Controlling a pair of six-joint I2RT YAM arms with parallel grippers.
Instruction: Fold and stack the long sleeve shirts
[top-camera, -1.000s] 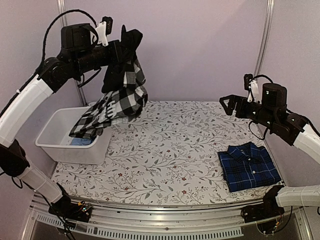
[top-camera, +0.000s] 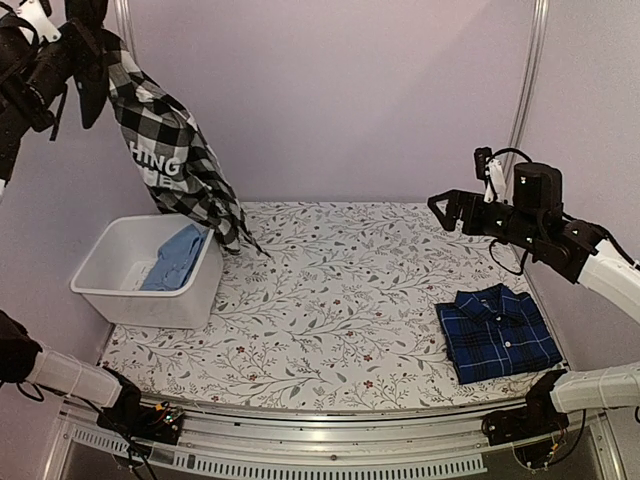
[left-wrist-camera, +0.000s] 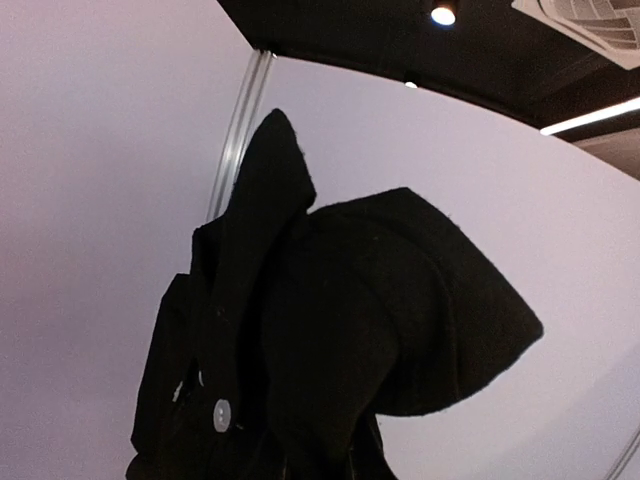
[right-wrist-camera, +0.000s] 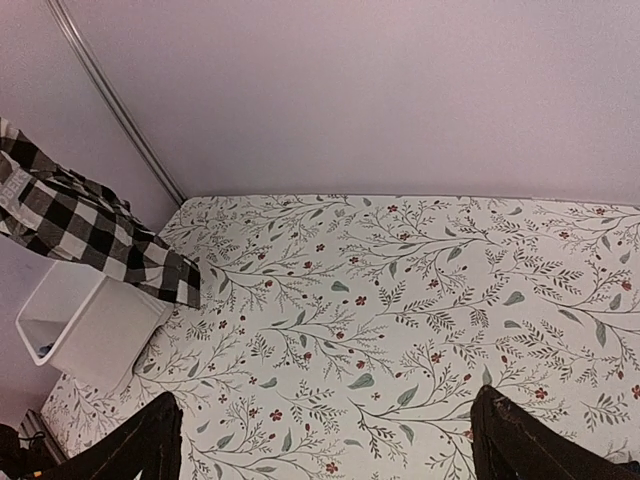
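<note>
A black-and-white checked shirt (top-camera: 168, 150) with white lettering hangs high at the left, its lower end over the back of the white bin. My left gripper (top-camera: 85, 50) is shut on it at the upper left; in the left wrist view dark cloth (left-wrist-camera: 330, 330) with white buttons hides most of the fingers. My right gripper (top-camera: 450, 212) stands open over the table's right side, nothing between its fingers. A folded navy plaid shirt (top-camera: 497, 340) lies at the front right. A light blue shirt (top-camera: 172, 262) lies inside the bin.
The white plastic bin (top-camera: 125, 302) occupies the left of the floral table (top-camera: 330, 290). The middle and back of the table are clear. Walls enclose the back and sides.
My left gripper has risen and moved left with the checked shirt. The right arm has shifted slightly left.
</note>
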